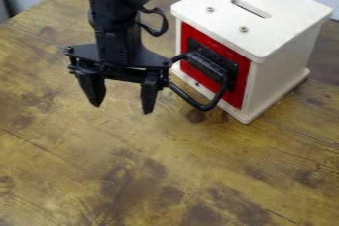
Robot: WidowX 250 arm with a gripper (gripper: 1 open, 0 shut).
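Note:
A white wooden box (pixel 279 61) stands at the right, with a slot in its top and a red front panel (pixel 229 93) that carries a black fitting and a black loop handle (pixel 199 99) sticking out toward the lower left. My black gripper (pixel 122 93) hangs open just left of the handle, its two fingers apart over bare wood with nothing visible between them. Part of the handle's upper left end is hidden behind the gripper.
The wooden table (pixel 106 170) is clear in front and to the left. A pale wall shows at the top edge behind it.

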